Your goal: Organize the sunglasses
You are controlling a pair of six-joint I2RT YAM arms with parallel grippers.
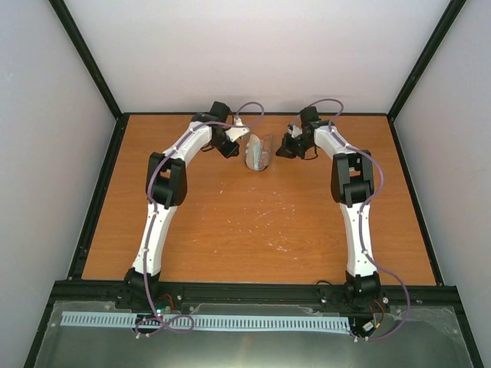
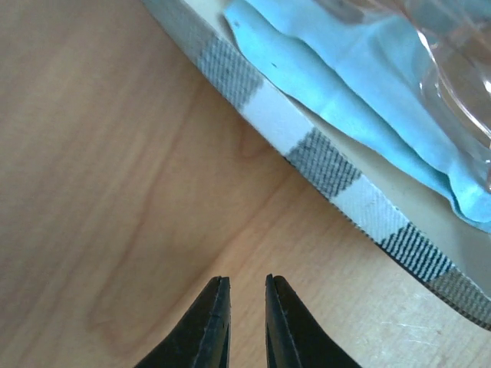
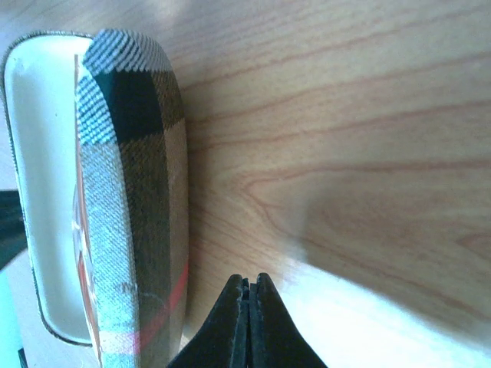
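Observation:
An open sunglasses case [image 1: 258, 152] with a plaid edge lies between the grippers at the back of the table. In the left wrist view it holds a blue cloth [image 2: 322, 84] and clear-lensed glasses [image 2: 453, 103]. My left gripper is left of the case, a narrow gap between its fingertips with nothing visible in it. My right gripper is at the case's other side, fingertips together, nothing visible between them. In the right wrist view the case's plaid side [image 3: 134, 207] stands beside a white inner shell [image 3: 42, 176].
The wooden table [image 1: 253, 222] is clear in the front and middle. Both arms reach along its sides, with the back wall [image 1: 261, 61] just behind the case.

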